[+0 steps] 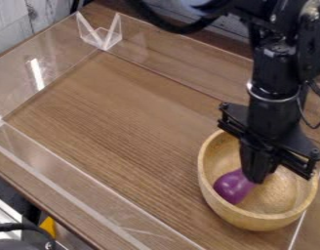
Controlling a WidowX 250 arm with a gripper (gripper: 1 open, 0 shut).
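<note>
A wooden bowl [218, 202] stands at the lower right of the table, with a purple round object [232, 184] lying inside it toward the left. My black gripper [258, 166] hangs over the bowl just above and right of the purple object, its tip low in the bowl. The fingers look close together, with nothing clearly between them; whether the tip touches the purple object is unclear.
The wooden tabletop [110, 127] is clear across the middle and left. Clear plastic edging runs along the left side, with a clear bracket [98, 31] at the back left. Black cables lie at the bottom left corner.
</note>
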